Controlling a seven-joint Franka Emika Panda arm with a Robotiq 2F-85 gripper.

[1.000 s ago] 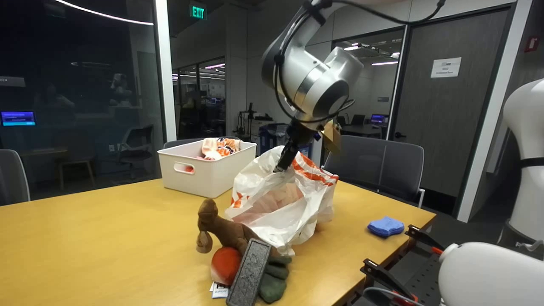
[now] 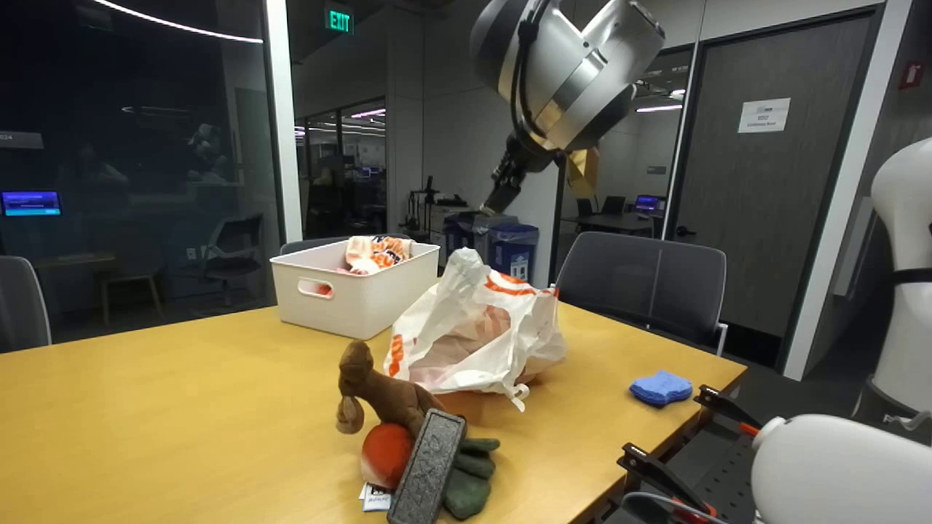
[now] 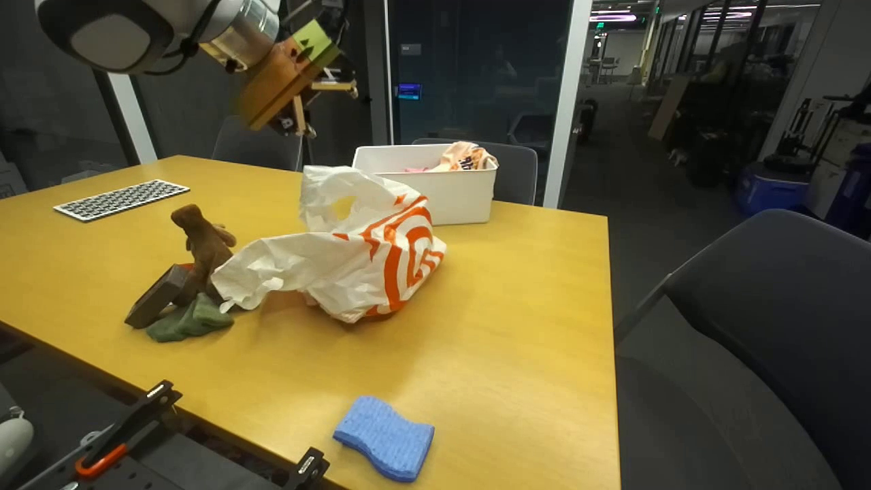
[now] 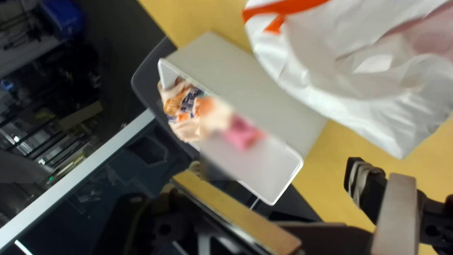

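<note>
My gripper [image 2: 499,197] hangs in the air above the table, open, with nothing between its fingers. In the wrist view its two fingers stand wide apart, one with a tan pad [image 4: 238,212] and one with a pale grey pad [image 4: 395,212]. Below it in exterior view 1 lies a crumpled white plastic bag [image 2: 454,349] with red-orange print, its mouth gaping; pinkish contents show dimly inside. Beside the bag stands a white bin [image 2: 349,301], holding a cream cloth with orange and dark print [image 4: 182,106] and something pink [image 4: 242,132].
Near the bag are a brown plush toy [image 2: 389,393], a red ball-like item [image 2: 386,454], a dark grey block [image 2: 428,467] and a green cloth-like item [image 3: 192,318]. A blue sponge [image 3: 385,437] lies near the table edge. A keyboard [image 3: 122,199] rests farther off.
One second ago my gripper was down at the bag's upper edge; now it is higher and clear of it. The bag has sagged and shifted slightly, its mouth lying differently.
</note>
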